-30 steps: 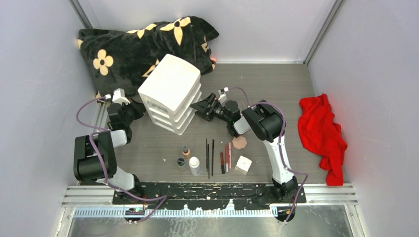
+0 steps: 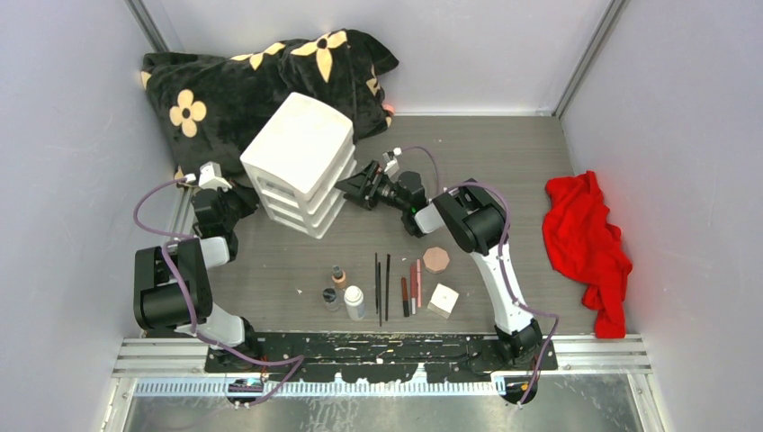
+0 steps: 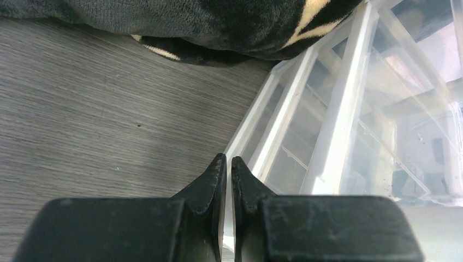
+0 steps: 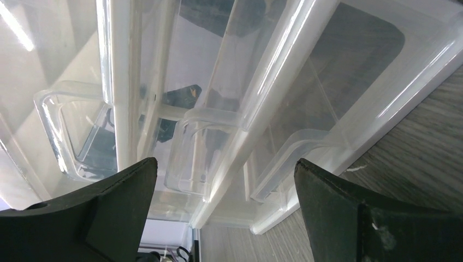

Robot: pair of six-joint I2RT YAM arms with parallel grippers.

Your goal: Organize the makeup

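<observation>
A white drawer organizer (image 2: pixel 297 144) with clear drawers sits angled before the pillow. My left gripper is at its left side, fingertips close together beside the white edges, nothing visible between them. My right gripper stands open against the right side, facing the clear drawers. Makeup lies toward the front: bottles (image 2: pixel 354 302), brown foundation (image 2: pixel 338 280), dark pencils (image 2: pixel 387 288), reddish pencils (image 2: pixel 405 295), an octagonal compact (image 2: pixel 436 260) and a pale box (image 2: pixel 443 301).
A dark floral pillow (image 2: pixel 189 117) lines the back left. A crumpled red cloth (image 2: pixel 585 243) lies at the right. The floor at the back right is clear.
The organizer has shifted left and slightly toward the back, with my right gripper moving left alongside it. My left gripper has shifted slightly left.
</observation>
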